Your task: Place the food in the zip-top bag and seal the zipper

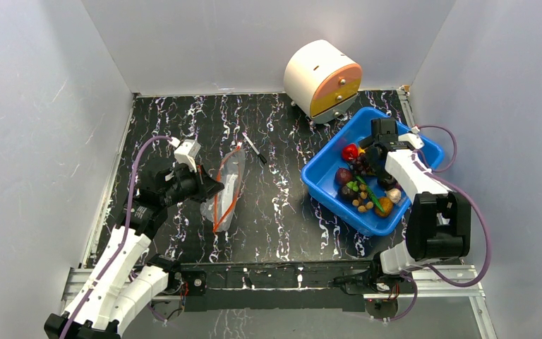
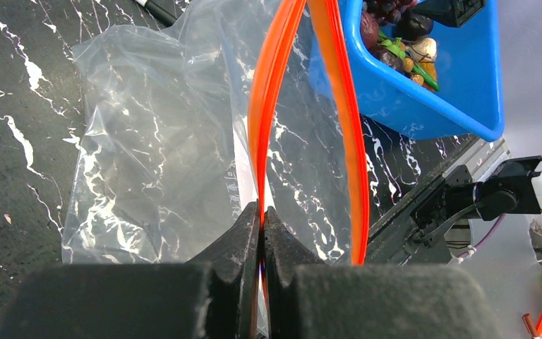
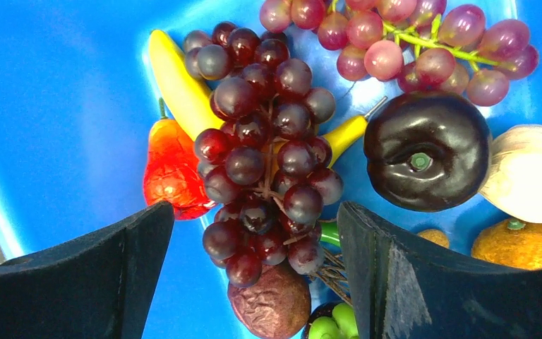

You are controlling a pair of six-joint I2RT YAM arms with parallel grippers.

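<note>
The clear zip bag (image 1: 227,198) with orange zipper strips (image 2: 348,176) lies on the dark marbled table. My left gripper is shut on the bag's orange-rimmed edge. My right gripper hangs open over food in the blue bin (image 1: 320,183). A dark grape bunch (image 3: 243,166) lies between and ahead of its fingertips, with a red pear (image 3: 173,169), a banana (image 3: 176,81), an eggplant-like dark fruit (image 3: 427,152), pink grapes (image 3: 388,49), garlic (image 3: 528,173) and other produce around it.
A black and white marker (image 1: 255,148) lies beside the bag. A white cylindrical cabinet (image 1: 310,70) with coloured drawers stands at the back, near the bin. The table between bag and bin is mostly clear.
</note>
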